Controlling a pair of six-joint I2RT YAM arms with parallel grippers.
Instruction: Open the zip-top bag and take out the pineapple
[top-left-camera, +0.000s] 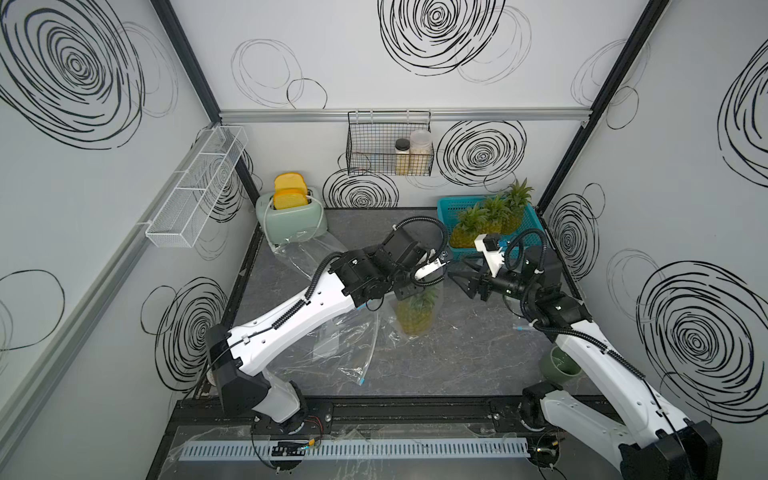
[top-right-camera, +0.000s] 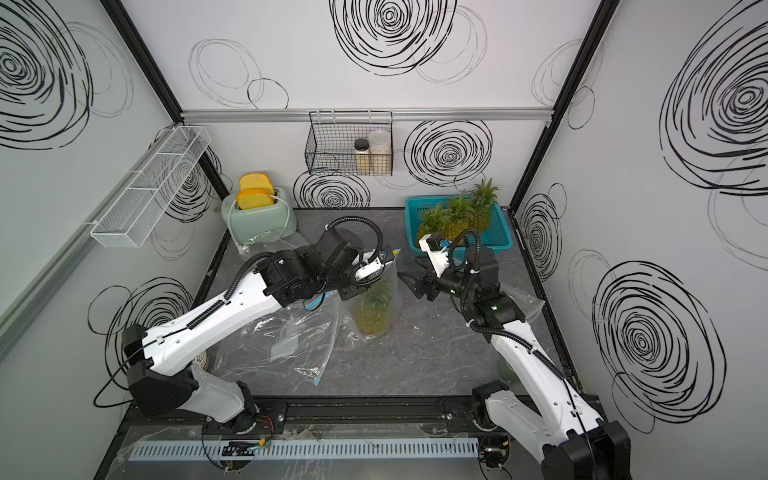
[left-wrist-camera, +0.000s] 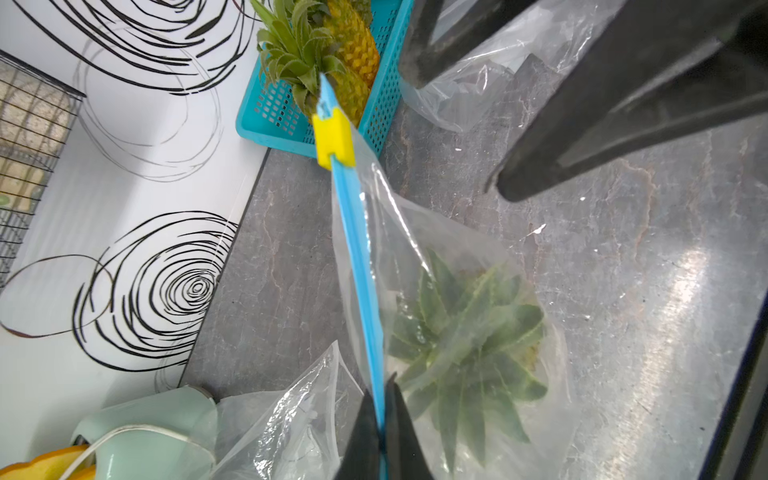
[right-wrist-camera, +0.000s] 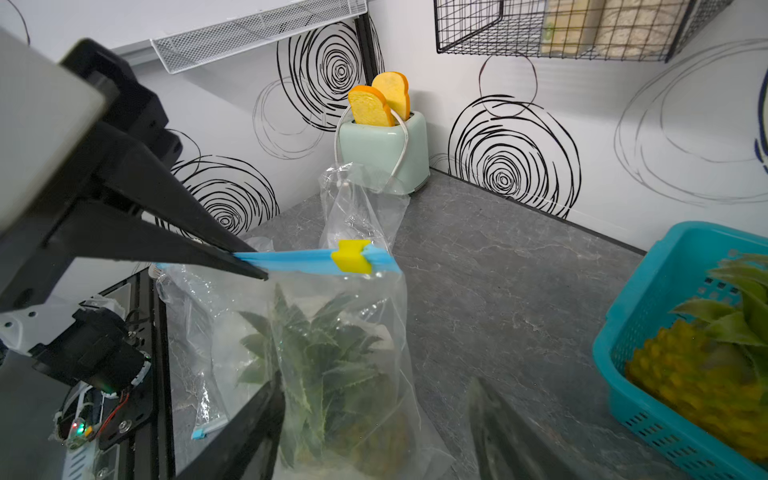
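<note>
A clear zip top bag (right-wrist-camera: 376, 328) with a blue seal strip stands upright, the pineapple (right-wrist-camera: 320, 368) inside it. On the strip sits the yellow slider (right-wrist-camera: 352, 256), at the end facing away from my left gripper. My left gripper is shut on the strip's other end, seen in both wrist views. Right of the bag, my right gripper is open, its fingers (right-wrist-camera: 248, 432) apart with only empty space between them. It does not touch the slider. In the top left view the left arm partly hides the bag.
A teal basket (top-left-camera: 448, 209) of pineapples stands at the back right. Empty clear bags (top-left-camera: 352, 344) lie to the left, another by the right arm. A green toaster (top-left-camera: 292, 222) is at the back left. The counter's middle front is clear.
</note>
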